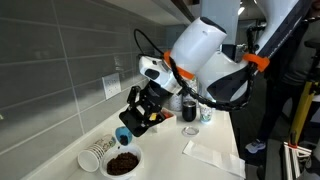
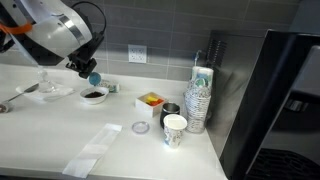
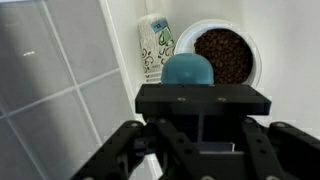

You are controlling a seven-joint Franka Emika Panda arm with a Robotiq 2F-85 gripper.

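My gripper [image 1: 134, 118] is shut on a small blue cup [image 1: 123, 135], which hangs above a white bowl [image 1: 106, 172] of dark brown beans [image 1: 123, 163]. The cup appears tilted in exterior view 1. From the wrist, the rounded blue cup [image 3: 187, 70] overlaps the left side of the bowl, and the beans [image 3: 224, 55] fill much of its middle. A dark gripper part [image 3: 203, 100] covers the cup's near side. Whether anything is inside the cup cannot be seen. Exterior view 2 also has the blue cup [image 2: 94, 79] just over the bowl [image 2: 94, 99].
A patterned paper cup [image 1: 92, 158] lies on its side beside the bowl, near the tiled wall. Further off stand a box [image 2: 151, 103], a dark canister [image 2: 173, 110], a white tub [image 2: 174, 130] and stacked cups [image 2: 196, 100]. A white sheet [image 2: 92, 150] lies on otherwise open counter.
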